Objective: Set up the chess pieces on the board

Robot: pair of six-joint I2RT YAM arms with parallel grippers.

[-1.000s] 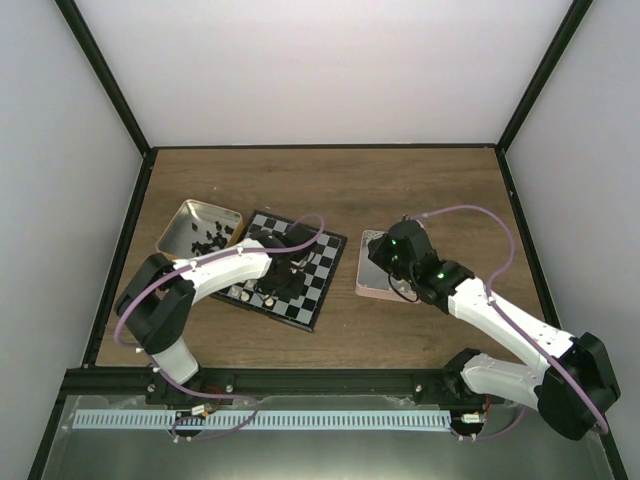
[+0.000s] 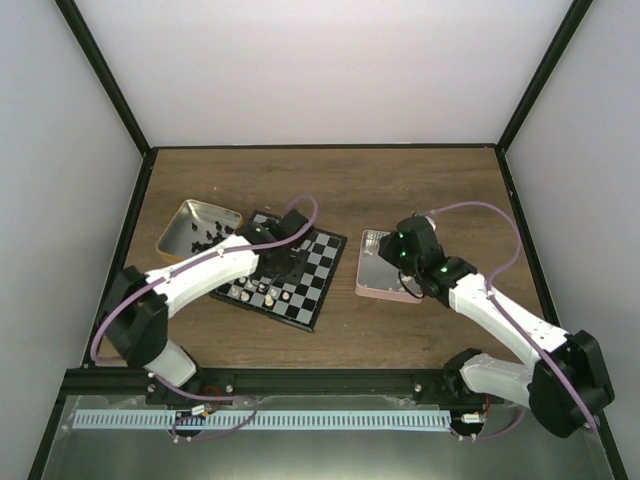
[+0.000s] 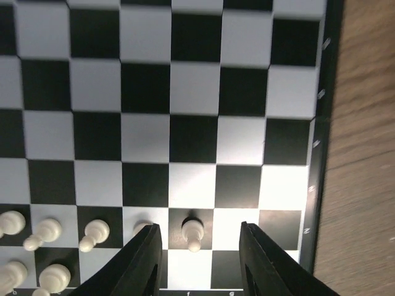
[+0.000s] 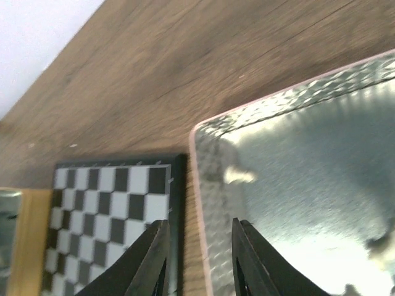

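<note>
The chessboard (image 2: 318,280) holds several white pieces in its near rows, among them a pawn (image 3: 192,232) on a square between my left gripper's fingertips as seen in the left wrist view. My left gripper hangs over the board, fingers apart, nothing held. My right gripper is over the pink-rimmed tray (image 2: 388,295), fingers apart and empty; a white piece (image 4: 241,174) lies in that tray near its corner, with another blurred piece (image 4: 382,246) to the right.
A tray (image 2: 185,240) with several black pieces stands left of the board. Bare wooden table (image 2: 330,180) lies behind the board and trays.
My left arm has lifted and drawn slightly back from low over the board. My right arm has shifted a little to the right over the pink tray.
</note>
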